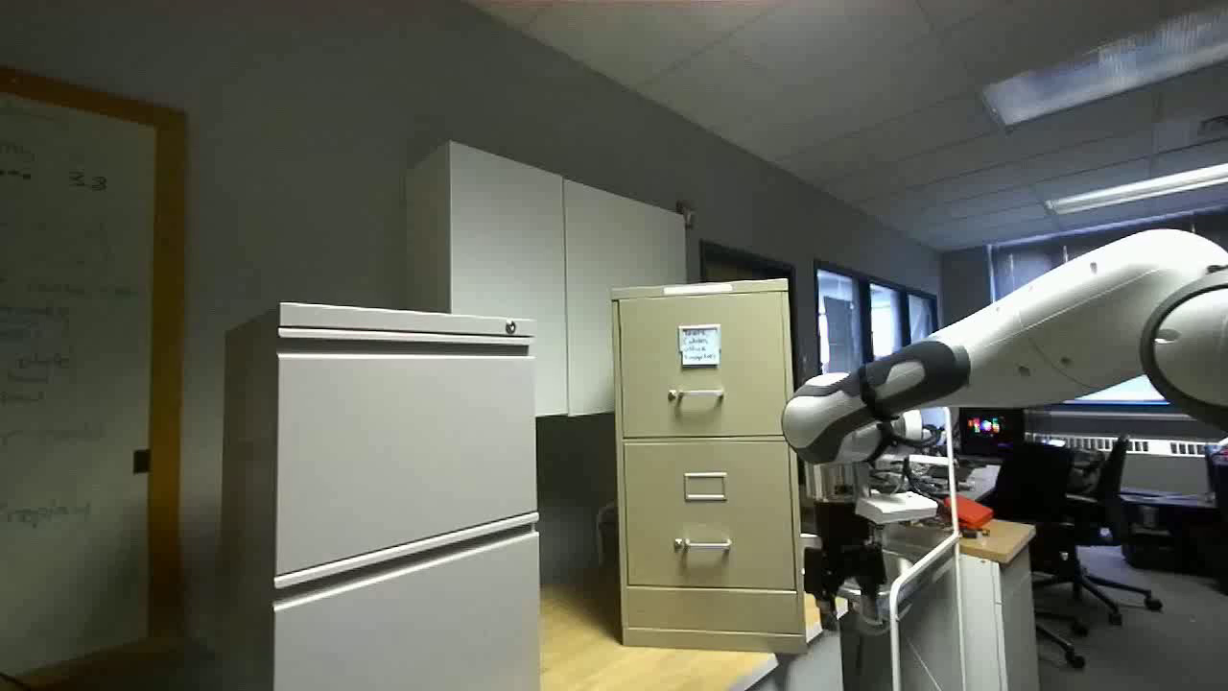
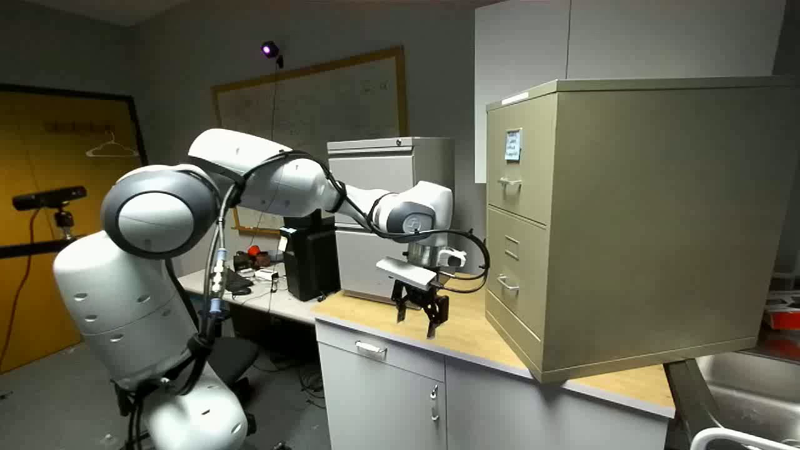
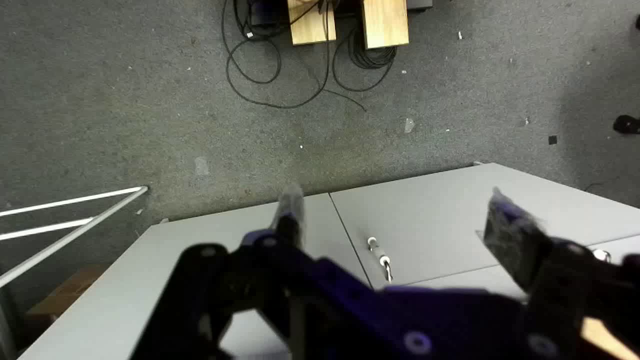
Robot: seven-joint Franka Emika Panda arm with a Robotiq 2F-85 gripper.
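Note:
In exterior view 2 my gripper (image 2: pixel 416 325) points down with its fingers apart and nothing between them. It hangs at or just in front of the wooden counter's front edge. The wrist view looks down past two dark, blurred fingers (image 3: pixel 289 219) standing wide apart, over white base cabinet doors (image 3: pixel 420 216) and grey floor. A tan filing cabinet (image 2: pixel 652 217) with two handled drawers stands on the counter beside my hand. Beyond the gripper is a light grey filing cabinet (image 2: pixel 371 174), its drawers closed. In exterior view 1 the gripper (image 1: pixel 846 605) appears to the right of the tan cabinet.
The wooden counter (image 2: pixel 465 319) shows bare between the two filing cabinets. A white rail (image 1: pixel 909 576) and a metal sink (image 2: pixel 750 390) lie beyond the tan cabinet. White wall cupboards (image 1: pixel 507 253) hang above. Cables (image 3: pixel 282 105) lie on the floor.

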